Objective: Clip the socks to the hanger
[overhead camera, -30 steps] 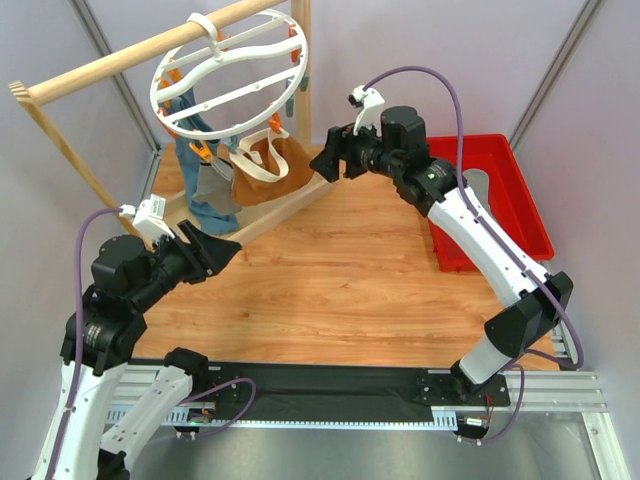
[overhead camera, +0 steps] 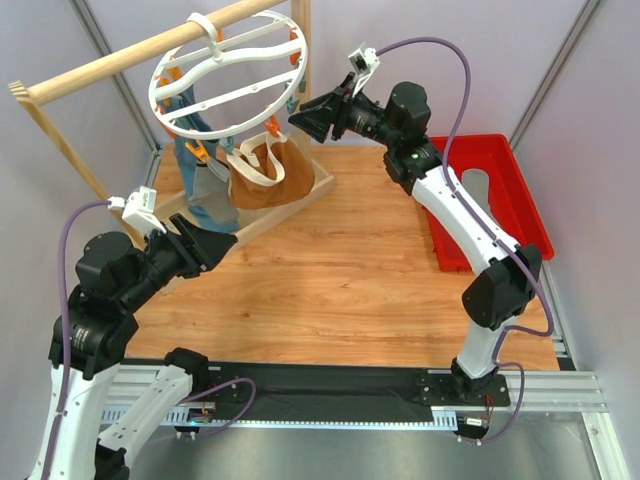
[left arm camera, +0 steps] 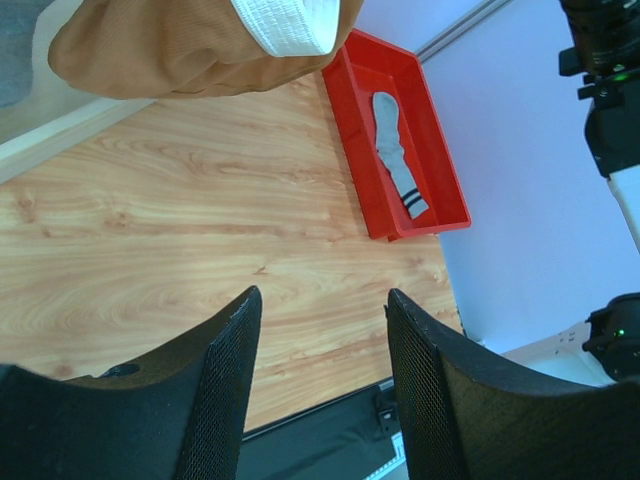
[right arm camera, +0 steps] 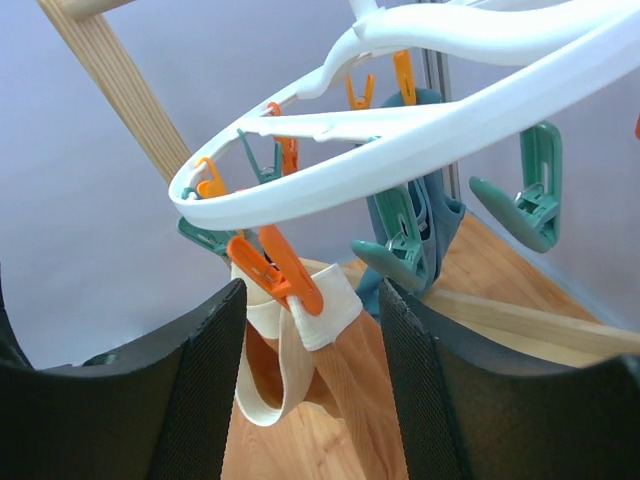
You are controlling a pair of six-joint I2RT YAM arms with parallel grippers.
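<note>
From a wooden bar hangs a round white hanger [overhead camera: 262, 124] with green and orange clips around its ring. A brown cloth piece with a white band [overhead camera: 284, 178] dangles from an orange clip [right arm camera: 290, 280]; blue and grey cloths [overhead camera: 207, 190] hang beside it. One grey sock [left arm camera: 393, 150] with dark stripes lies in the red bin [left arm camera: 362, 175]. My right gripper faces the hanger's ring from the right, its fingers apart; the orange clip and white band appear between them, farther off. My left gripper stands open below the hanger, nothing between its fingers.
The wooden stand's base [overhead camera: 322, 183] lies under the hanger. Bare wooden table [overhead camera: 340, 290] spreads across the middle. Empty green clips [right arm camera: 535, 190] hang at the ring's near side. The right arm crosses over the bin's left part.
My right gripper has moved left and up toward the hanger's ring. The hanging cloths have swung a little, and the left arm has shifted slightly left.
</note>
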